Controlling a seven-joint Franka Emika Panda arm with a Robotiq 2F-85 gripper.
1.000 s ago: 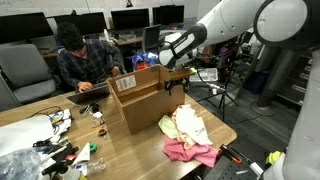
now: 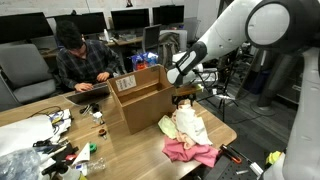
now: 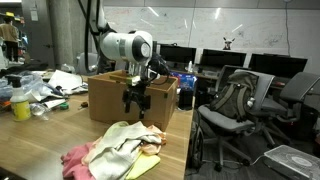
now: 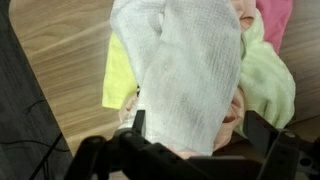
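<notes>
A loose heap of cloths lies on the wooden table in front of the box. On top is a white cloth point(image 4: 190, 85), with a yellow cloth point(image 4: 118, 80), a pale green cloth point(image 4: 266, 80) and a pink cloth point(image 2: 190, 153) showing around it. My gripper point(image 3: 136, 107) hangs above the heap, pointing down, clear of the fabric. In the wrist view the gripper stands wide open, its fingers apart over the white cloth with nothing held.
An open cardboard box point(image 2: 148, 110) stands just behind the heap, its near wall close to my arm. Clutter, including a spray bottle point(image 3: 20, 103) with yellow liquid, covers the table's far side. A person point(image 2: 82, 60) sits behind the table. Bare tabletop point(image 2: 135, 155) lies beside the cloths.
My arm has come forward and lower, from beside the box's upper edge to over the cloth heap. The cloths and the box have not moved.
</notes>
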